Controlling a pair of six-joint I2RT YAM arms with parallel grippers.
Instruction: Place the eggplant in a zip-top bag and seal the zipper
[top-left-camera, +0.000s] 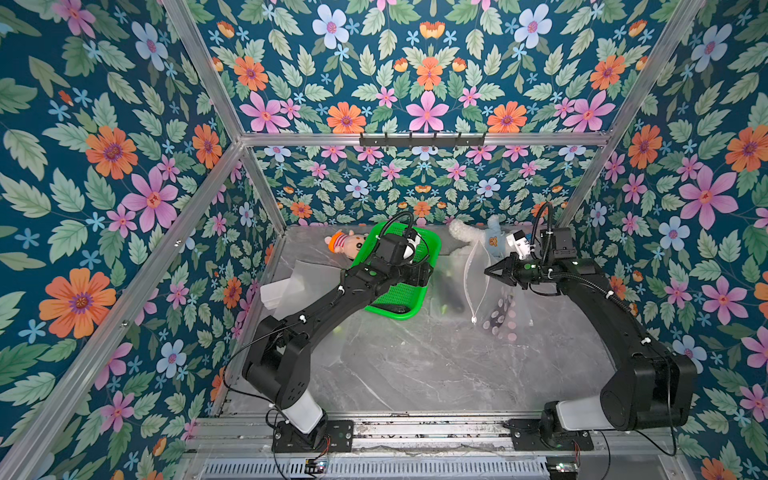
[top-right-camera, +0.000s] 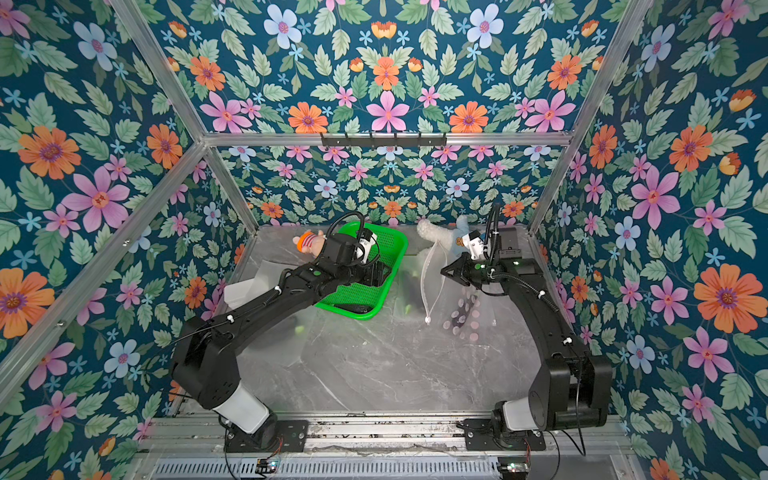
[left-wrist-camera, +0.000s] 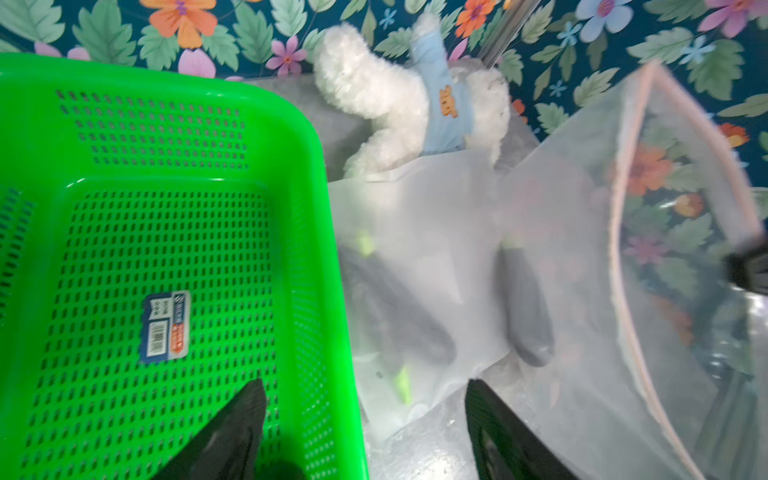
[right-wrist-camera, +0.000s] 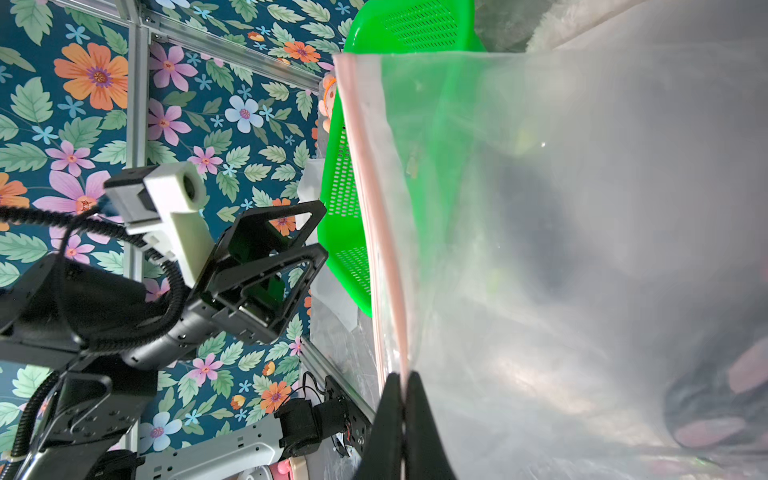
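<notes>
My right gripper is shut on the zipper edge of a translucent bag, holding it raised. The zipper strip runs along the raised edge. My left gripper stands open over the green basket's right side, fingertips apart and holding nothing. In the left wrist view, dark elongated shapes show blurred through or under the plastic right of the basket; I cannot tell whether one is the eggplant, or whether it lies inside the raised bag.
A green basket stands centre back, with a small label on its floor. A white plush toy lies behind the bag, a doll back left. Flat plastic and white sheets lie left. The front table is clear.
</notes>
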